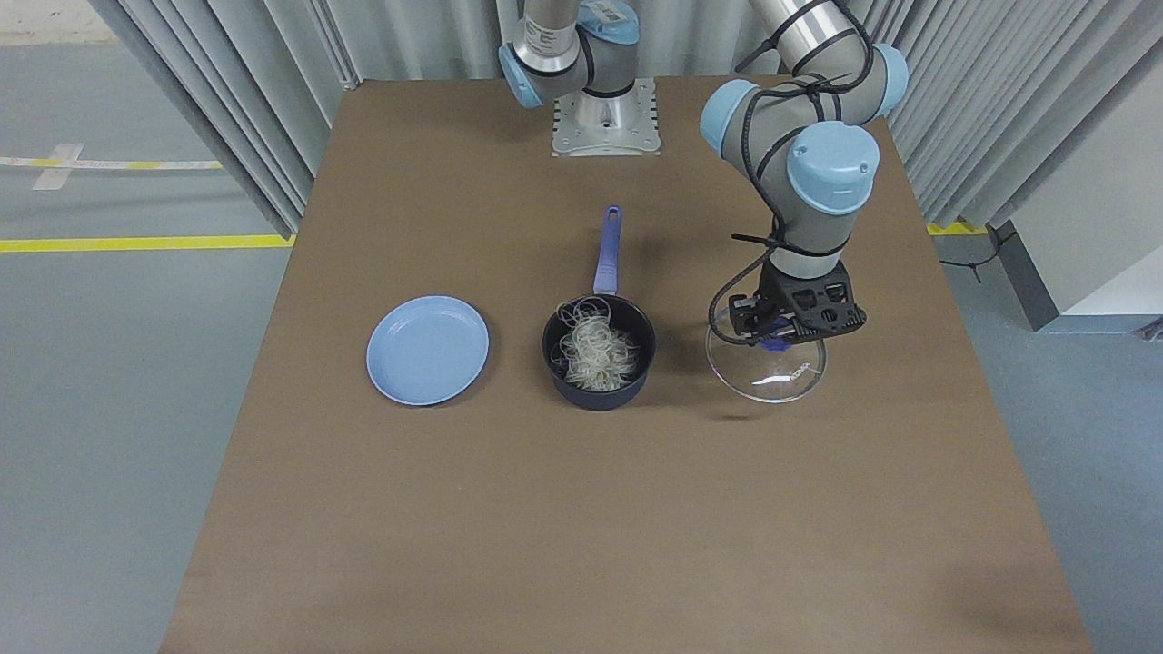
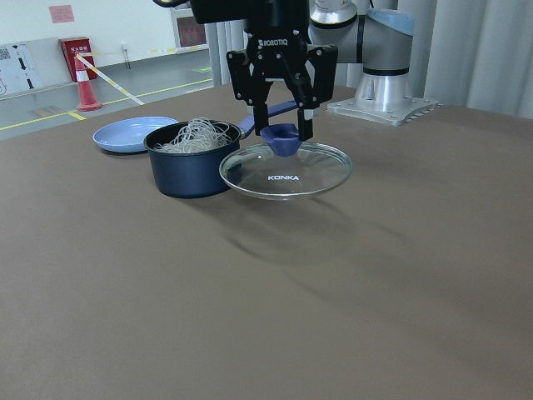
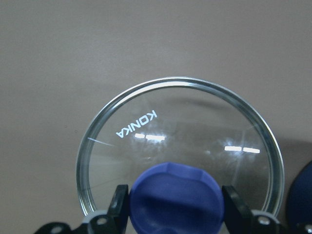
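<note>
My gripper [image 2: 283, 125] is shut on the blue knob [image 3: 176, 197] of a glass lid [image 2: 286, 177] marked KONKA, held above the table just right of the pot in the front view, with a shadow beneath it. The dark blue pot [image 1: 597, 398] with a purple handle [image 1: 608, 249] holds a tangle of pale noodle-like strands [image 1: 600, 354]. A light blue plate [image 1: 427, 350] lies left of the pot.
My own arm [image 1: 605, 120] is mounted at the back edge of the table [image 1: 611, 512]. The front half of the table and its right side are clear; grey curtains stand behind.
</note>
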